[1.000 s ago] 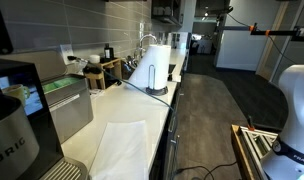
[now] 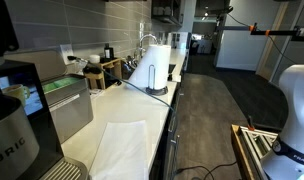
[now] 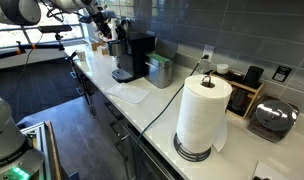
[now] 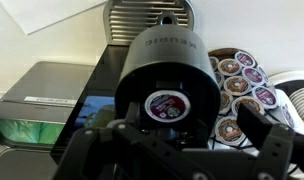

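In the wrist view the dark Keurig coffee maker [image 4: 167,55] stands with its round head toward me, its lettering upside down. A coffee pod [image 4: 167,106] with a maroon and white lid sits within the dark round opening. On either side of it, my gripper is open, its black fingers [image 4: 254,128] wide apart. Whether a fingertip touches the machine, I cannot tell. To the right lies a round holder of several pods [image 4: 243,90]. The coffee maker's silver front [image 2: 12,142] shows at the left edge of exterior view 1, with part of my black gripper at the top left there.
A silver bin with a green liner [image 2: 70,106] stands beside the machine, and a white sheet [image 2: 123,150] lies on the counter. Farther along is a paper towel roll [image 3: 203,112] on a stand. The counter between sheet and roll is mostly clear, with a cable crossing it.
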